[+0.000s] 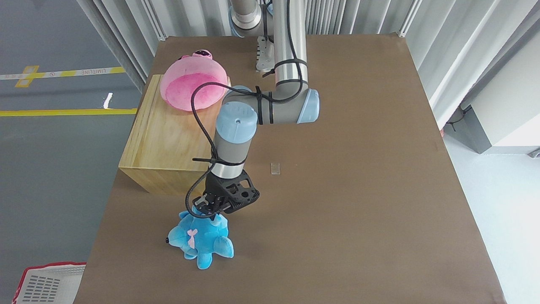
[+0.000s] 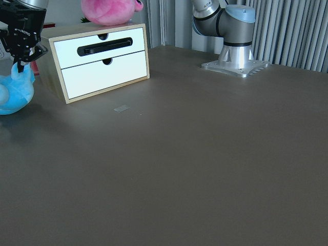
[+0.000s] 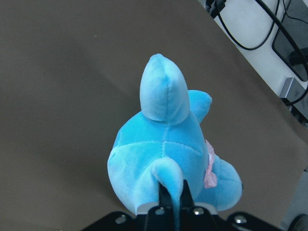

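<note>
A blue plush bear with a pink bow is on the brown table at the front left, beside a wooden drawer box. My gripper is directly over it, at its upper part. In the left view the gripper touches the bear from above. In the wrist view the black gripper has a blue limb of the bear between its fingers, and it looks shut on it.
A wooden box with two white drawers carries a pink plush toy. A white basket stands off the table at the lower left. The right and middle table is clear.
</note>
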